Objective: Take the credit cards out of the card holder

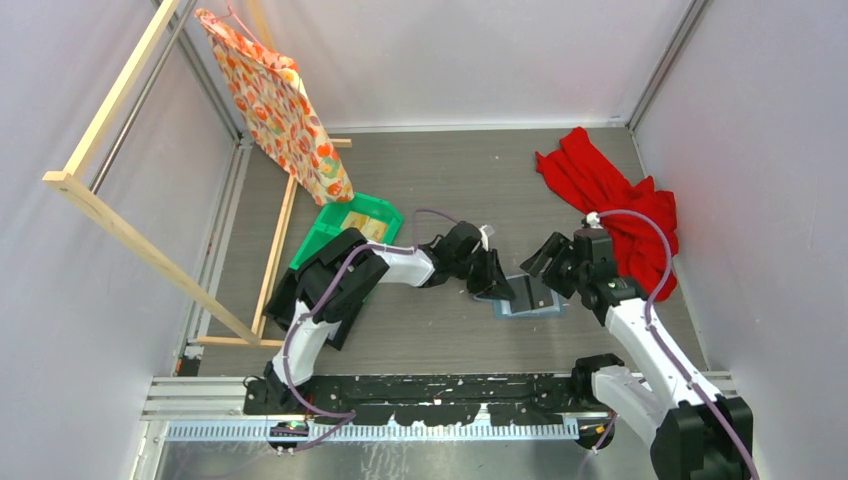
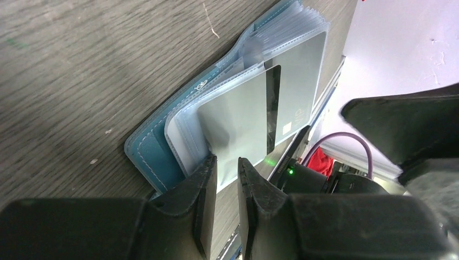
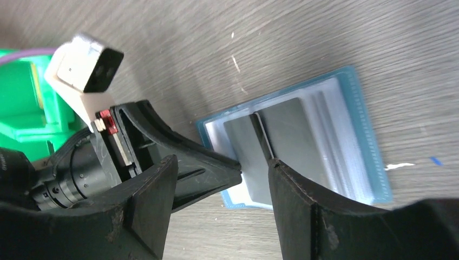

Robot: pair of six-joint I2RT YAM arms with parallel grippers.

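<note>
The card holder (image 1: 528, 294), blue-edged with clear sleeves, lies open on the floor between my two grippers. Two grey cards show in its top sleeve in the right wrist view: a left card (image 3: 246, 154) and a right card (image 3: 295, 138), with a dark strip between them. My left gripper is slightly open at the holder's left edge, its fingertips over the left card (image 2: 238, 119); whether a sleeve edge lies between them is unclear. Above the holder, my right gripper stands wide open and holds nothing.
A green tray (image 1: 380, 207) sits left of the holder behind the left arm, near a wooden frame (image 1: 150, 255) with patterned cloth (image 1: 275, 105). Red cloth (image 1: 600, 190) lies at the back right. Floor behind and in front of the holder is clear.
</note>
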